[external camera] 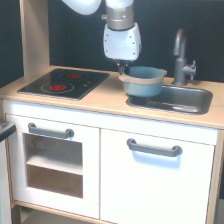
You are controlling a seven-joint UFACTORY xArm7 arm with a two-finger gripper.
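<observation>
A blue-grey toy pot (147, 83) with a light rim is over the back left part of the metal sink (187, 106), overlapping its left edge. My gripper (123, 70) comes down from above at the pot's left side, shut on it there; the fingers are small and dark, so their exact hold on rim or handle is unclear. The pot looks upright. Whether its base touches the sink or hangs just above it, I cannot tell.
A black stovetop (65, 83) with red burner rings lies left on the wooden counter (108, 98). Behind the sink rises a grey faucet (180, 58), close to the pot's right. White cabinet doors (155, 182) with grey handles form the front.
</observation>
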